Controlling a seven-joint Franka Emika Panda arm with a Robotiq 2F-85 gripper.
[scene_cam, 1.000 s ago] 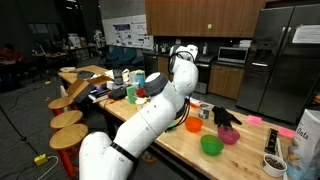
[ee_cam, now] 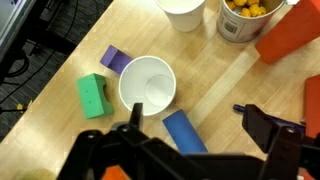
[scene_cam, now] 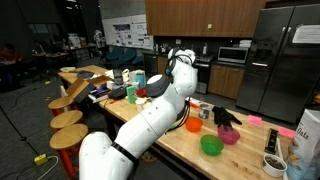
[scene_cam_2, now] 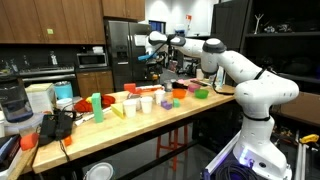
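Note:
In the wrist view my gripper is open, its two dark fingers wide apart with nothing gripped between them. A blue block-like piece lies on the wooden table in the gap, below the fingers as seen from above. Just beyond the left finger stands a white cup, its inside visible and empty. Beside that cup are a green block and a small purple block. A thin dark pen-like item is partly covered by the right finger. Both exterior views show the arm stretched over the table, its fingertips too small to make out.
Another white cup and a metal can of yellow bits stand at the wrist view's top. A red object is at the right. Green and pink bowls sit nearer the arm's base. Bare wood separates several items.
In exterior view 1 the arm's far end sits slightly lower than a second ago. The table's objects look unmoved.

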